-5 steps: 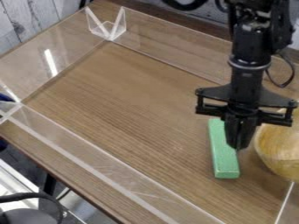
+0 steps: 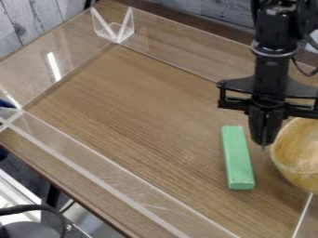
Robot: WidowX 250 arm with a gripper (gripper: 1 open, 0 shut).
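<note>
The black gripper hangs over the right part of the wooden table, its narrow tip pointing down with nothing visible between the fingers. Just below and left of it lies a light green rectangular block, short end toward the viewer. A round tan bowl stands at the right edge, partly out of frame, close beside and partly behind the gripper's tip.
The table is clear across its middle and left. A clear plastic piece sits at the back left. A black cable shows off the table at bottom left.
The gripper has moved right and slightly up from over the green block toward the bowl, uncovering more of the block's far end.
</note>
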